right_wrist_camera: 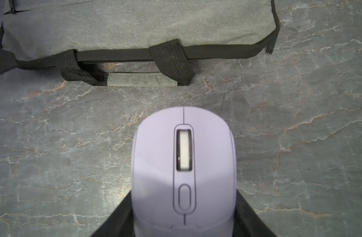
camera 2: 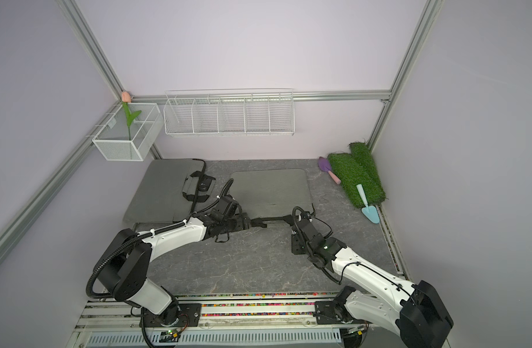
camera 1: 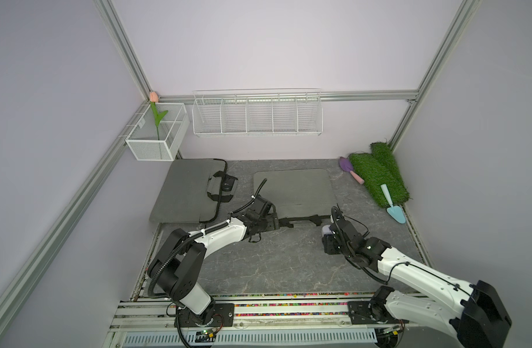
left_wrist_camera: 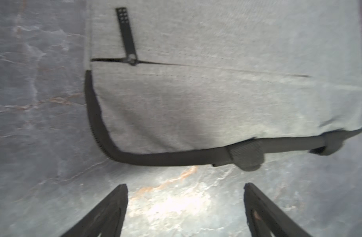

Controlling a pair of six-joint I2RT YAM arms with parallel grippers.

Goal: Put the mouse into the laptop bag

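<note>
A pale lilac mouse (right_wrist_camera: pixel 184 169) with a white scroll wheel fills the lower middle of the right wrist view, held between the fingers of my right gripper. Behind it, a grey laptop bag (camera 1: pixel 294 188) lies flat on the marble-patterned surface. Its front edge carries a dark zipper band and a strap handle (right_wrist_camera: pixel 141 79). In the left wrist view, the bag's near-left corner and a zipper pull (left_wrist_camera: pixel 126 35) show up close. My left gripper is open in front of that edge, with bare surface between its fingers.
A second grey bag (camera 1: pixel 181 191) lies at the left. Artificial grass (camera 1: pixel 376 174) with a purple trowel (camera 1: pixel 346 164) and a blue trowel (camera 1: pixel 395 213) sits at the right. Wire baskets (camera 1: pixel 257 114) hang on the back wall. The surface in front of the middle bag is clear.
</note>
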